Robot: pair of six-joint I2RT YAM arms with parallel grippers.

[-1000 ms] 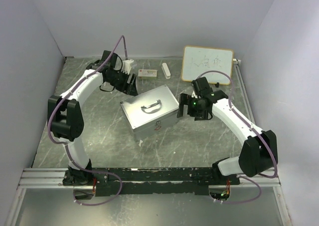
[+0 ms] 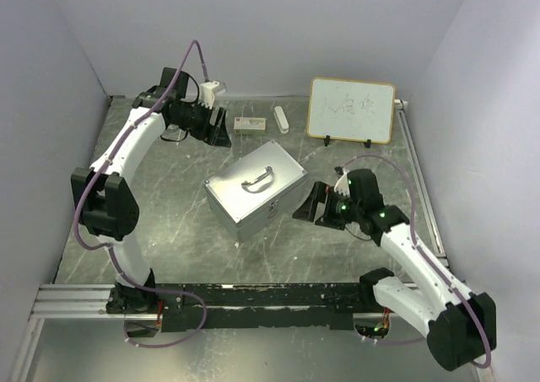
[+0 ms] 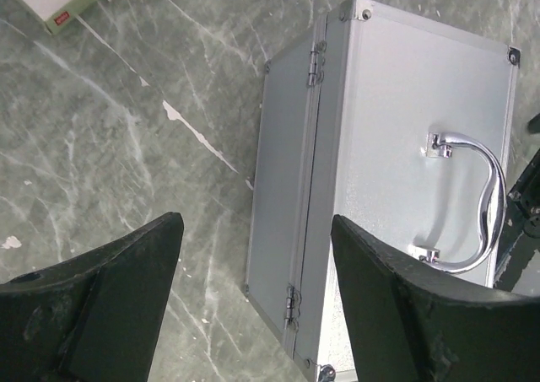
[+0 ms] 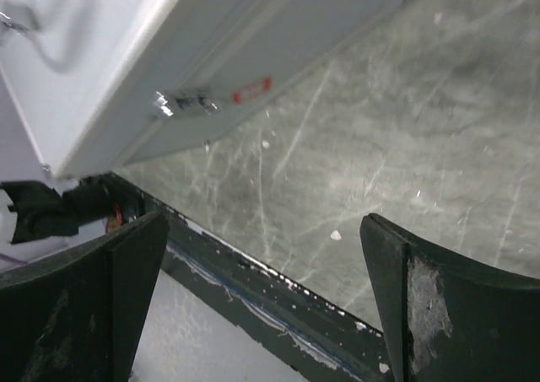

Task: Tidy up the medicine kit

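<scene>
The silver medicine kit (image 2: 253,180) lies closed in the middle of the table, turned at an angle, its chrome handle (image 2: 257,180) on the lid. In the left wrist view its hinged back side (image 3: 287,171) faces me. My left gripper (image 2: 219,128) is held at the back left, apart from the kit, its fingers (image 3: 135,281) spread with nothing between them. To the right of the kit's front, my right gripper (image 2: 311,203) stands open and empty. The front latch (image 4: 181,102) shows blurred in the right wrist view. What is inside the kit is hidden.
A small pale box (image 2: 250,125) and a white slim object (image 2: 281,119) lie behind the kit. The whiteboard (image 2: 351,110) stands at the back right. Bare table (image 2: 160,222) spreads to the left and front.
The kit has turned so its front faces further right. My right gripper has come forward, away from the kit's right end. The left gripper has drawn back toward the rear.
</scene>
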